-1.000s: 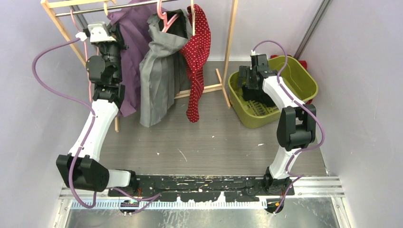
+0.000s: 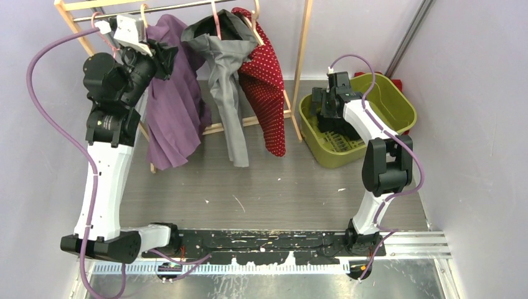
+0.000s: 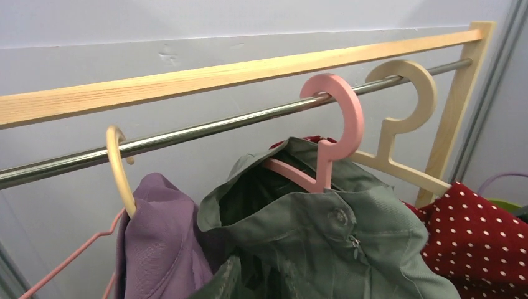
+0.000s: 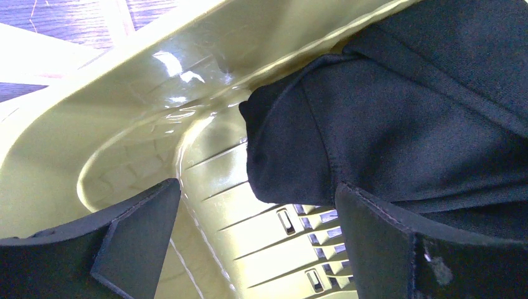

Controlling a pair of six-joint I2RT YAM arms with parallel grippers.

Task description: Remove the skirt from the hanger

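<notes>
Three garments hang from the rack: a purple one (image 2: 171, 106), a grey one (image 2: 225, 81) and a red one with white dots (image 2: 261, 81). In the left wrist view, a pink hanger (image 3: 336, 124) reaches into the open waist of the grey skirt (image 3: 311, 218). Against the purple garment's upper part, my left gripper (image 2: 164, 61) has its fingertips fairly close together; whether cloth lies between them is hidden. Over in the green basket (image 2: 333, 156), my right gripper stands open beside black cloth (image 4: 386, 124), with nothing gripped.
A metal rail (image 3: 236, 128) runs below the rack's wooden top bar (image 3: 249, 73), carrying a yellow hanger (image 3: 118, 165) and a cream hanger (image 3: 398, 124) too. Bare floor (image 2: 280, 196) lies in front of the rack.
My left arm has shifted left, its gripper staying by the purple skirt. The hems of the grey and red skirts have swung to the right. The right arm has not moved.
</notes>
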